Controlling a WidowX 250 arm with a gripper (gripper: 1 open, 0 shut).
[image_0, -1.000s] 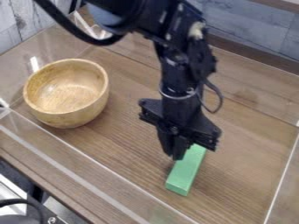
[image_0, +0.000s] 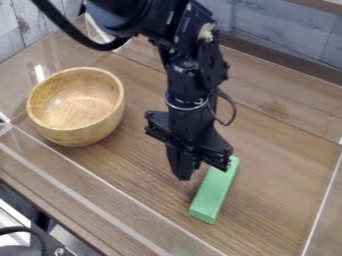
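My black gripper (image_0: 186, 158) hangs low over the middle of the table, its fingertips just left of the upper end of a green rectangular block (image_0: 214, 194). The block lies on the wooden table at the lower right of centre, its top end partly behind the gripper. Whether the fingers are open or shut, or touch the block, I cannot tell.
A round wooden bowl (image_0: 74, 105) stands on the left. The table (image_0: 274, 140) is bare at the right and at the back, bordered by grey wall panels. A black cable shows at the lower left corner.
The gripper has shifted slightly left, uncovering more of the green block's upper end. The block and bowl look unmoved.
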